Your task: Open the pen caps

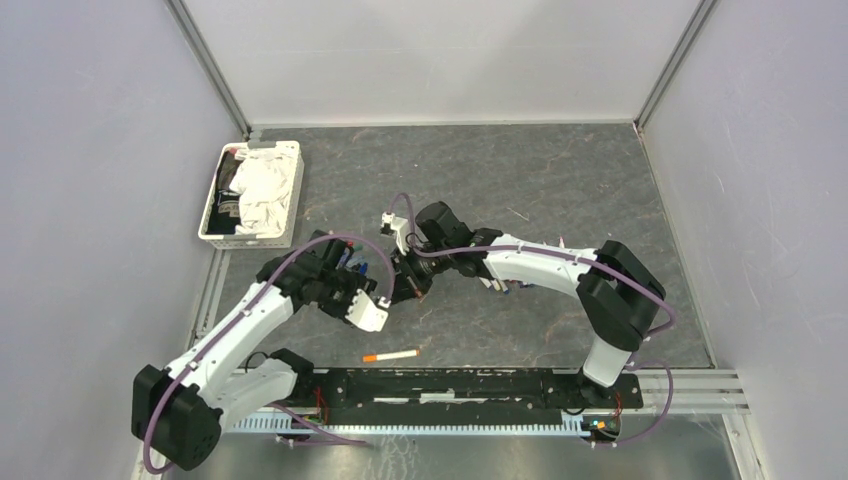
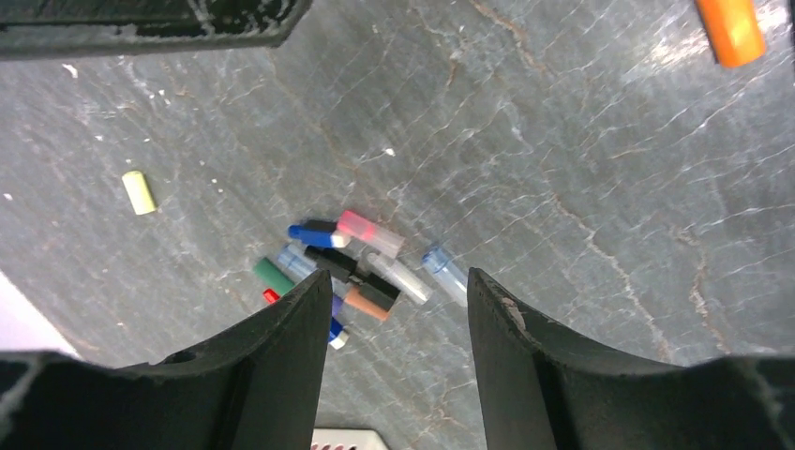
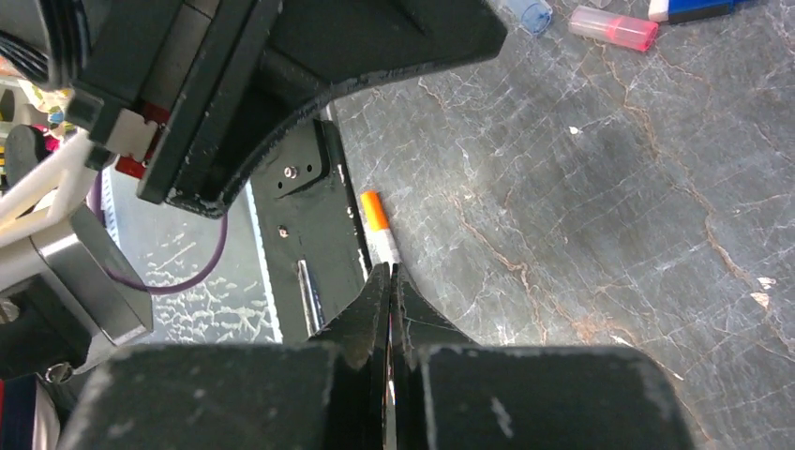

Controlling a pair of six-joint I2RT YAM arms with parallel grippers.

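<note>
A white marker with an orange cap (image 1: 391, 355) lies loose on the table near its front edge, apart from both grippers. The right wrist view shows its orange end (image 3: 373, 208) beyond my fingertips, and in the left wrist view an orange end (image 2: 733, 36) appears at upper right. My left gripper is open, with only bare table and loose caps seen through its gap. Shut with nothing visible between its fingers, my right gripper hangs above the table. The two grippers are close together mid-table.
Several loose caps, among them a pink one (image 2: 370, 231) and a clear blue one (image 2: 445, 273), lie clustered beneath the left arm. A yellow cap (image 2: 139, 192) lies apart. The white basket (image 1: 293, 205) stands at back left. Uncapped pens (image 1: 495, 286) are partly hidden under the right arm.
</note>
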